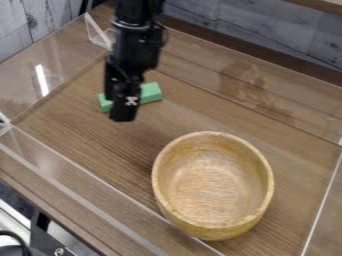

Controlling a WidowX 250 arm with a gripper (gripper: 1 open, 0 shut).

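My black gripper (123, 98) reaches down from the top of the camera view to the upper left of the wooden surface, over a green block (147, 94), part of which it hides. The finger state is blurred and hard to make out. A yellow round bowl (213, 200) sits empty at the lower right.
The wooden surface (254, 80) is clear across the middle and right. Its raised edges run along the back and sides, and a clear object at the far left edge is only partly seen.
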